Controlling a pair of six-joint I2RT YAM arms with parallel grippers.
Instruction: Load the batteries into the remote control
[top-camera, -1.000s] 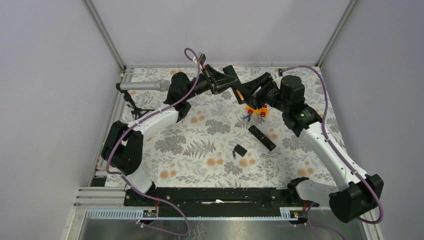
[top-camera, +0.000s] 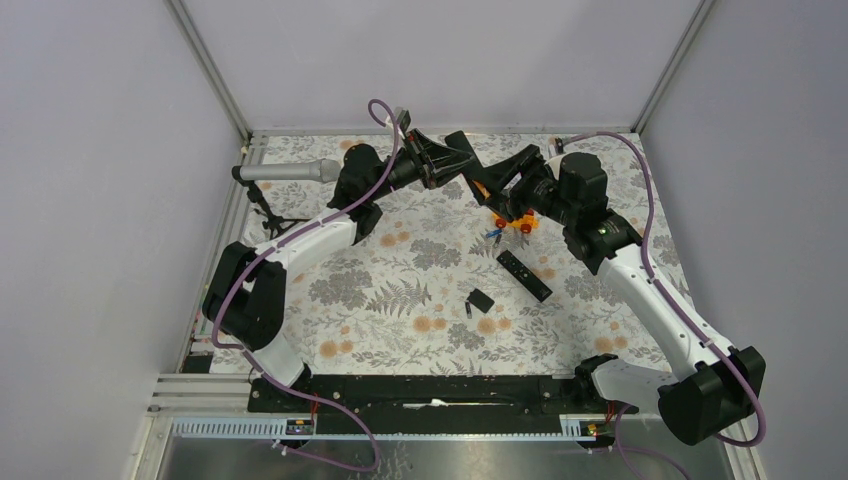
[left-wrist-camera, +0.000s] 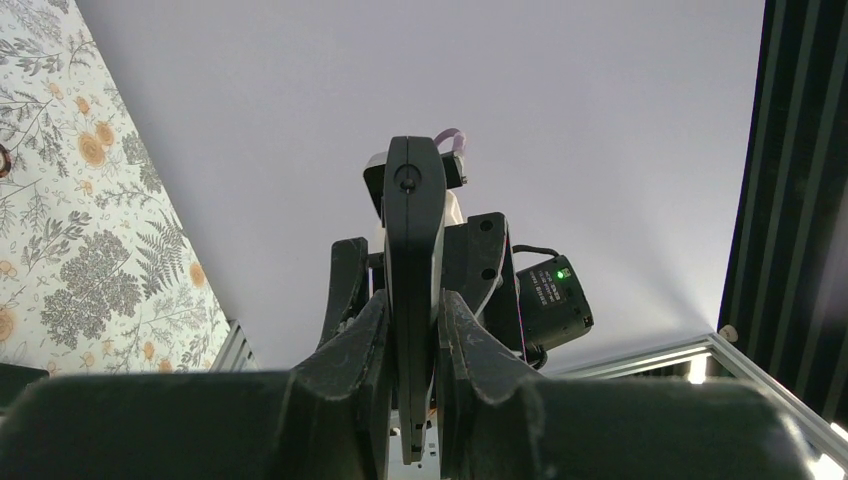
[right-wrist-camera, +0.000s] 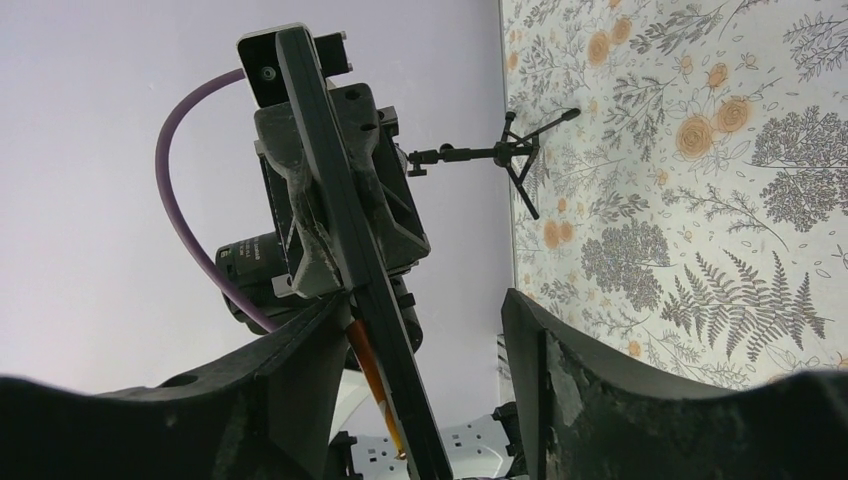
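Above the back middle of the table my left gripper is shut on a dark remote control, seen edge-on in the left wrist view. An orange battery shows along the remote in the right wrist view. My right gripper is at the remote's lower end; in its wrist view the fingers stand apart, with the remote and battery by the left finger. Whether the battery is seated cannot be told.
Another black remote and a small dark square piece lie on the table, with an orange toy behind. A black stand is at the left edge. The front-left table is clear.
My right gripper has shifted very slightly at the remote's lower end. The left arm and the held remote are almost unchanged.
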